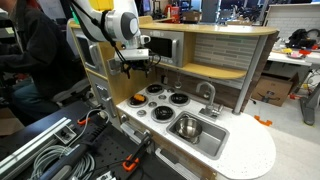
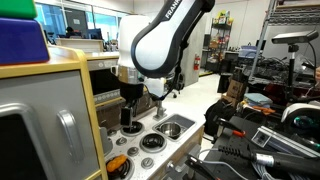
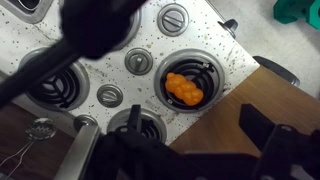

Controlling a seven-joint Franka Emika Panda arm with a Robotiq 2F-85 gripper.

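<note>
An orange, lumpy, braid-like piece lies on a round black burner in the wrist view. In exterior view 1 the same orange piece is at the left end of the stovetop, and exterior view 2 has it low and left of centre. My gripper hangs above the stove with a gap beneath it. Its dark fingers stand wide apart in the wrist view, and nothing shows between them. The orange piece appears just past them, untouched.
Several burners and silver knobs cover the stovetop. To the right, a sink holds a metal pot beside a tall faucet. A microwave and wooden shelf rise behind. Bare white counter lies at the right end.
</note>
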